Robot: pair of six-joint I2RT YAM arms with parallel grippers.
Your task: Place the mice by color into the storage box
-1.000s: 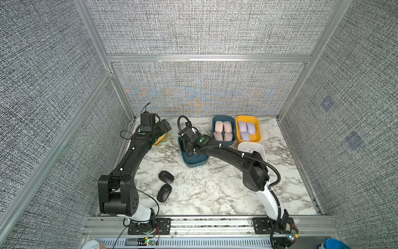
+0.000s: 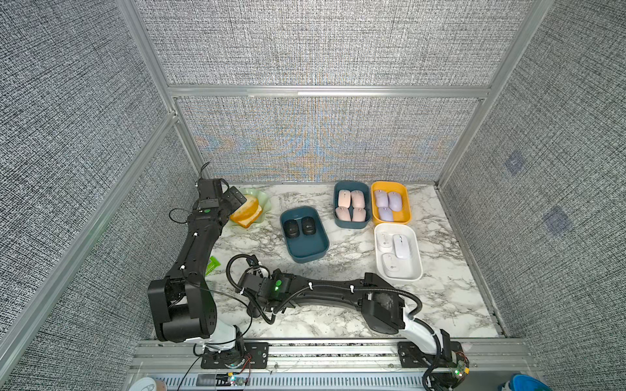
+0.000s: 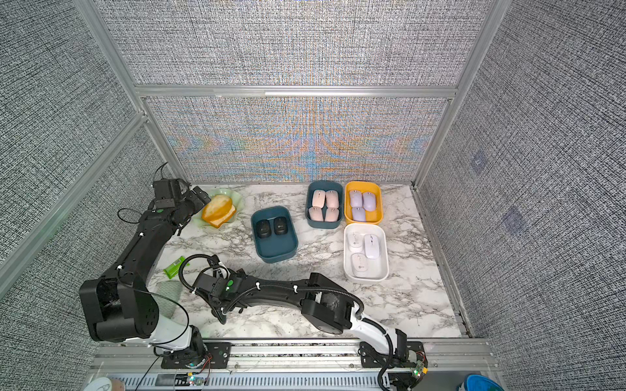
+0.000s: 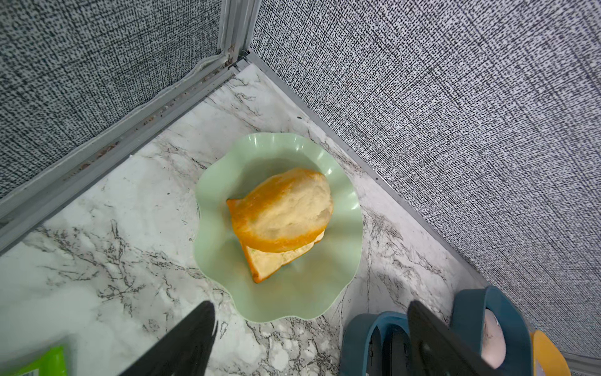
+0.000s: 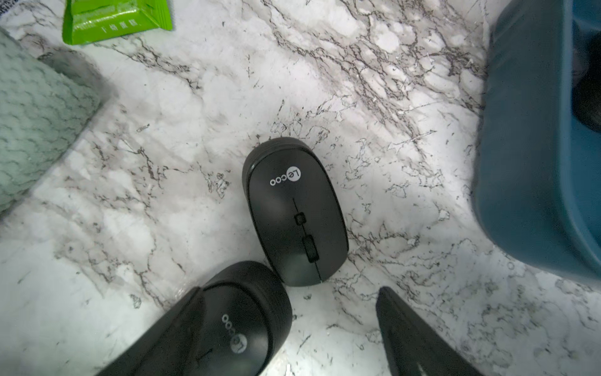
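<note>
In the right wrist view a black mouse (image 5: 294, 213) lies on the table, touching a second black mouse (image 5: 244, 319) below it. My right gripper is open over them, its left finger above the lower one, not closed on it. The teal box (image 2: 304, 244) holds two black mice (image 2: 308, 225). Pink mice fill another teal box (image 2: 351, 224), lilac mice sit in a yellow box (image 2: 405, 205), white mice in a white box (image 2: 407, 270). My left gripper is open above the left back corner, nothing between its fingers.
A green wavy bowl (image 4: 275, 294) with bread is below my left gripper. A green packet (image 5: 115, 18) and a pale green textured cloth (image 5: 40, 119) lie at the left. The table's centre front right has free room.
My right arm has swung from over the teal box down to the mice at the front left. My left gripper has shifted leftward, and the black mice in the box now show.
</note>
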